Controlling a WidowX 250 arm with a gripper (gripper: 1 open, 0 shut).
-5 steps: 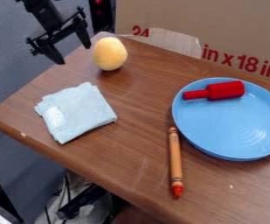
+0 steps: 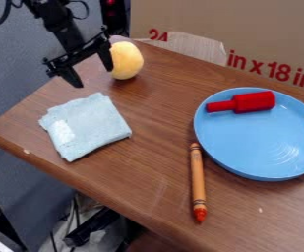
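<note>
My black gripper (image 2: 86,65) hangs over the upper left of the table, just left of a pale yellow round object (image 2: 127,63), its fingers apart with nothing seen between them. Below it lies a folded light-blue cloth (image 2: 84,126). A blue plate (image 2: 257,146) on the right holds a red cylindrical object with a handle (image 2: 253,102). An orange crayon (image 2: 198,185) lies just left of the plate, red tip toward the front.
A large cardboard box (image 2: 233,39) stands behind the table (image 2: 128,187). The table's left edge drops away to the floor. Bare wood lies between the cloth and the plate.
My gripper has moved right and down, closer to the yellow object. The objects on the table look unmoved.
</note>
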